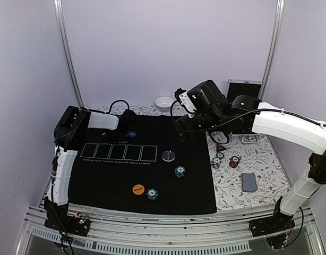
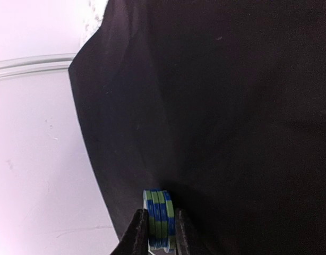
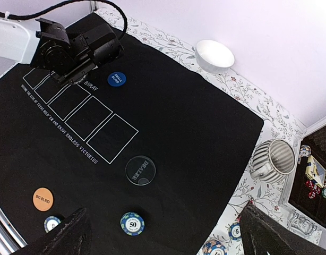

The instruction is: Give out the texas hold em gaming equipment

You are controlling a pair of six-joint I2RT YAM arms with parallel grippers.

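Observation:
My left gripper is shut on a short stack of poker chips point(image 2: 159, 228), their edges striped blue and pale green, held just over or against the black mat point(image 2: 232, 133); exact contact cannot be told. In the right wrist view its arm reaches over the mat's far left, beside the blue small blind button point(image 3: 117, 79). My right gripper is open and empty, raised above the mat's right part. Below it lie the clear dealer button point(image 3: 140, 170) and a blue-green chip stack point(image 3: 132, 223). The orange big blind button point(image 1: 138, 189) lies near another chip stack point(image 1: 152, 194) in front.
Right of the mat are loose chip stacks point(image 1: 234, 161), a card deck point(image 1: 249, 183), a striped metallic cup point(image 3: 273, 159) and an open case point(image 3: 317, 180). A white bowl point(image 1: 164, 103) stands at the back. Much of the mat's middle is bare.

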